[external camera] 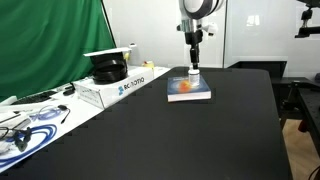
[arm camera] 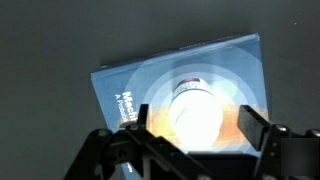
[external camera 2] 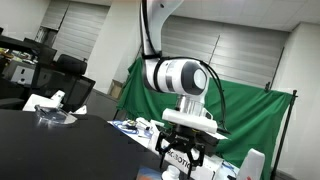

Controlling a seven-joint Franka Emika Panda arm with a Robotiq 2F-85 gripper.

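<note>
A white bottle (external camera: pixel 194 75) stands upright on a thick book (external camera: pixel 188 90) with a blue and orange cover, toward the far end of the dark table. From above, the wrist view shows the white top of the bottle (arm camera: pixel 196 117) between my two spread fingers, with the book (arm camera: pixel 160 75) beneath it. My gripper (external camera: pixel 195 65) points down directly over the bottle, open and holding nothing. In the second exterior view the bottle (external camera 2: pixel 171 173) shows low in the frame, just under the gripper (external camera 2: pixel 182 158).
A white box (external camera: pixel 115 90) with black cookware (external camera: pixel 110 70) stands left of the book. Cables (external camera: pixel 40 135) lie along the table's left side. A clear container (external camera 2: pixel 55 117) sits elsewhere on the table. The dark tabletop (external camera: pixel 180 140) in front of the book is bare.
</note>
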